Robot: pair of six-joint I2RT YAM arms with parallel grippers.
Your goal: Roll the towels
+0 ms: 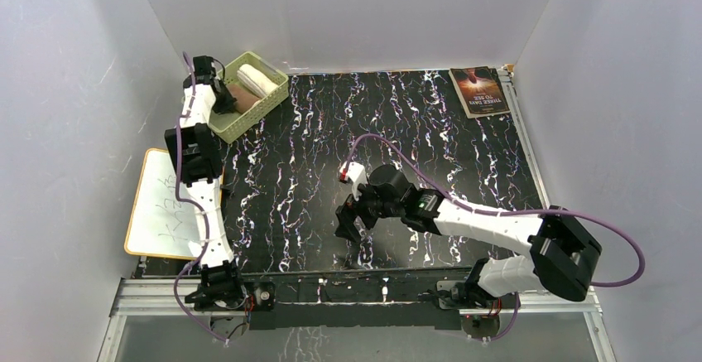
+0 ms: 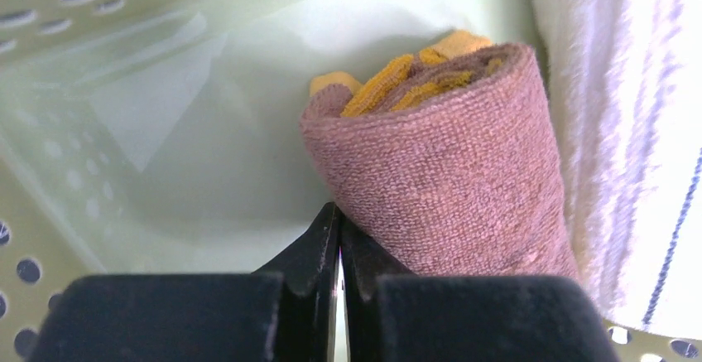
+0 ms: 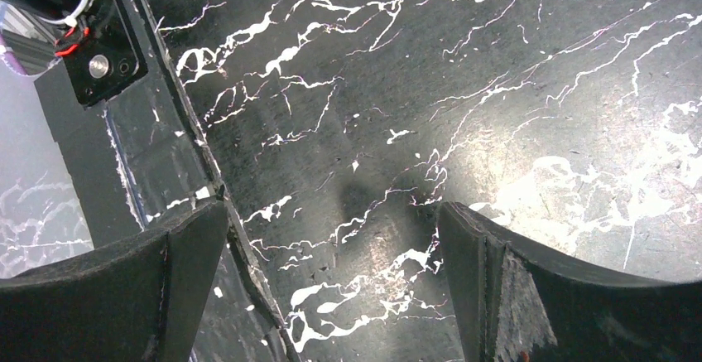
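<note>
A brown towel (image 1: 243, 98), rolled up with yellowish edges at its end, lies in the green basket (image 1: 263, 113) at the back left. Beside it in the same basket is a rolled white towel (image 1: 257, 80), striped in the left wrist view. My left gripper is shut and reaches into the basket, its tips against the side of the brown roll (image 2: 463, 163); no cloth shows between its fingers. Over the bare front part of the table, my right gripper stands open with nothing between its fingers.
A whiteboard (image 1: 170, 209) lies at the left under the left arm. A book (image 1: 479, 92) lies at the back right. The dark marbled table (image 1: 331, 147) is clear across the middle. Grey walls border the back and both sides.
</note>
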